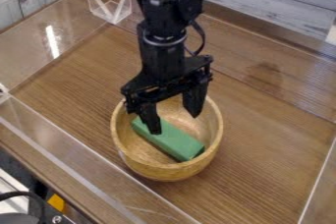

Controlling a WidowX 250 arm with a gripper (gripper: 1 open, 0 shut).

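Observation:
A yellow-tan bowl [165, 169] sits on the wooden table, with a green rectangular block [176, 145] lying inside it at a slant. My black gripper [170, 109] stands open over the bowl's back part, its two fingers apart, one on the left near the block's upper end and one on the right above the bowl.
Bare wooden table [262, 149] surrounds the bowl, with free room to the right, left and behind. A clear plastic object [116, 4] stands at the back left. A pale wall or edge runs along the back and left.

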